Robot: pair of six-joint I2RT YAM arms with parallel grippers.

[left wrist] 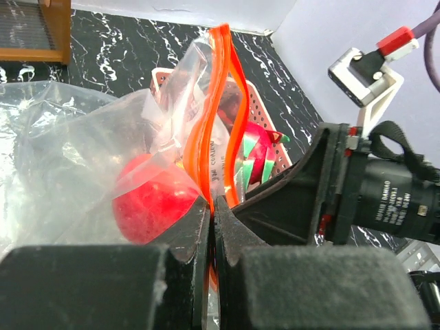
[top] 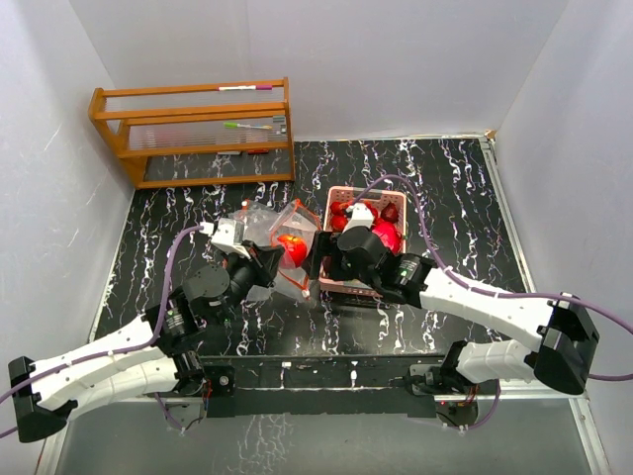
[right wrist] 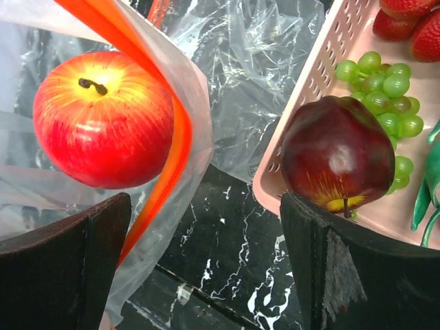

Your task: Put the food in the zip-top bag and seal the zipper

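A clear zip bag (left wrist: 69, 158) with an orange zipper stands propped up, a red apple (right wrist: 103, 117) lying inside it. My left gripper is shut at the bag's orange edge, gripping that thin rim. My right gripper stands open at the bag's mouth, between it and the food crate, with nothing between its fingers. In the pink crate (right wrist: 309, 89) are a dark apple (right wrist: 337, 151), green grapes (right wrist: 395, 86) and strawberries (right wrist: 423, 41).
A wooden rack (top: 198, 178) stands at the back left. The black marble table (top: 455, 198) is clear at the right of the crate and at the far left.
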